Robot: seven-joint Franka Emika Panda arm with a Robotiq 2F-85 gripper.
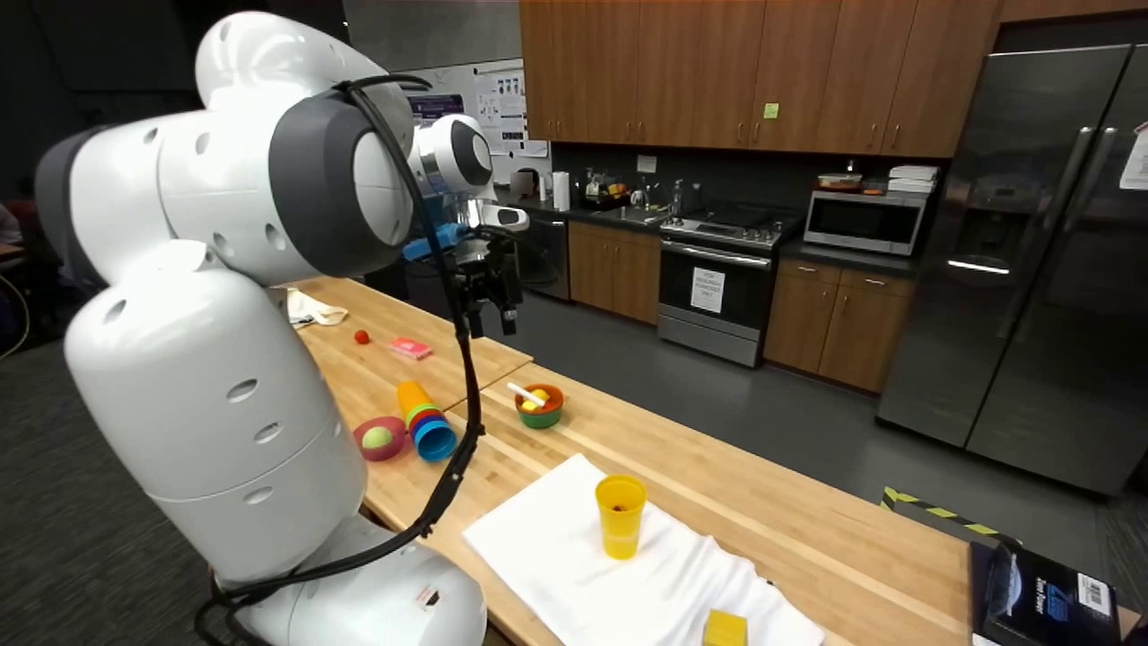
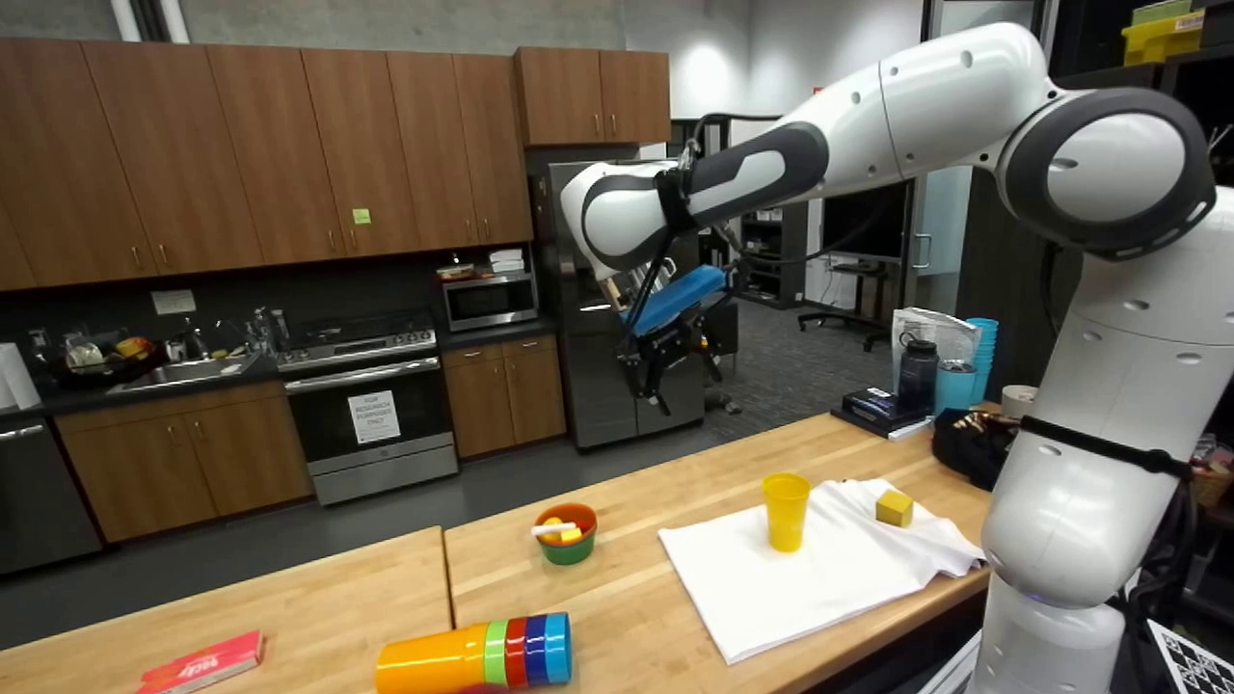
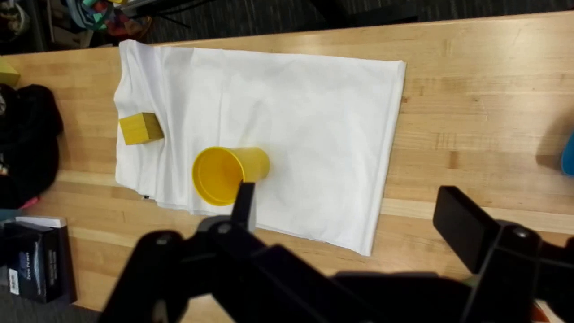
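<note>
My gripper stands open high over the table, its two dark fingers wide apart with nothing between them. In exterior view 2 the gripper (image 2: 648, 376) hangs in the air, well above the tabletop. A yellow cup (image 2: 787, 513) stands upright on a white cloth (image 2: 740, 578); in the wrist view, one fingertip overlaps the edge of the cup (image 3: 218, 175). Also on the cloth is a yellow block (image 2: 894, 508). Off the cloth, a green bowl with an orange inside (image 2: 567, 546) holds yellow pieces and a white stick.
Nested coloured cups (image 2: 474, 653) lie on their side near a pink bowl with a greenish ball (image 1: 378, 438). A pink box (image 1: 410, 348) and a red ball (image 1: 361, 337) lie farther off. Black boxes (image 1: 1044, 603) occupy the table's far end. Bare wood surrounds the cloth.
</note>
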